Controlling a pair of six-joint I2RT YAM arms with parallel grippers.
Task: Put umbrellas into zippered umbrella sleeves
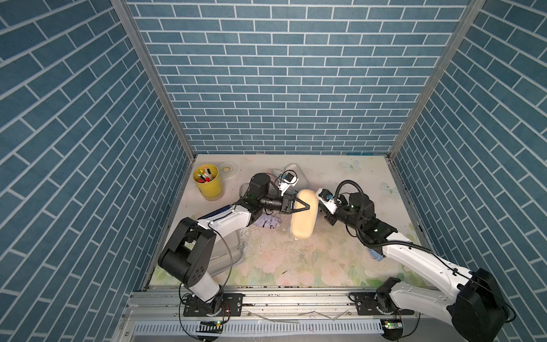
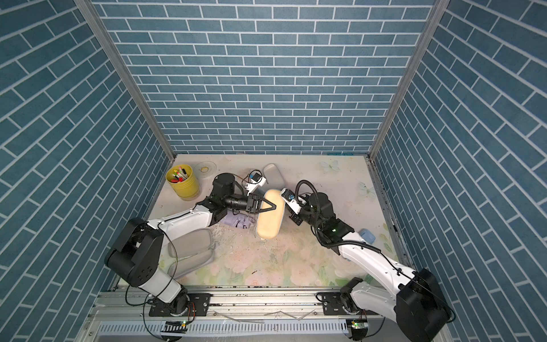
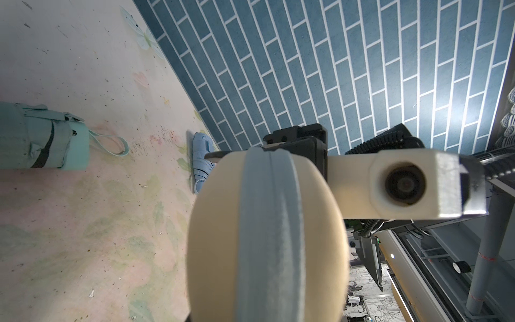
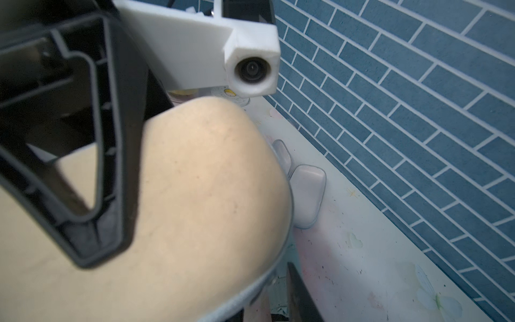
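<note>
A cream umbrella sleeve (image 1: 304,219) with a blue-grey zipper band (image 3: 271,236) along its edge hangs upright above the table. My left gripper (image 1: 300,205) is shut on its broad side; one of its black fingers (image 4: 115,225) crosses the cream face. Close to the zippered edge is my right gripper, partly open, with the sleeve's rim near its fingers (image 4: 300,300). Whether it touches the zipper pull cannot be told. In the left wrist view a teal umbrella (image 3: 43,136) with a loop and a blue umbrella (image 3: 201,161) lie on the table.
A yellow bucket (image 1: 208,183) of markers stands at the back left. Open grey-lined cases lie at the back (image 4: 308,196) and front left (image 1: 222,259). A purple umbrella (image 1: 266,221) lies under my left arm. The front middle of the table is clear.
</note>
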